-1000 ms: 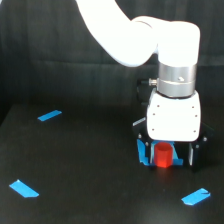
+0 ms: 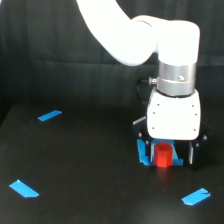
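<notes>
A white robot arm reaches down from the top right, ending in my gripper [image 2: 166, 150], whose dark fingers point down on either side of a red cylinder [image 2: 163, 156]. The cylinder stands on a small blue patch [image 2: 143, 151]. I cannot make out whether the fingers touch the cylinder.
Blue tape pieces lie on the dark surface at the back left [image 2: 49, 114], front left [image 2: 23, 188] and front right [image 2: 196, 196]. The middle and left of the surface are clear. A dark backdrop stands behind.
</notes>
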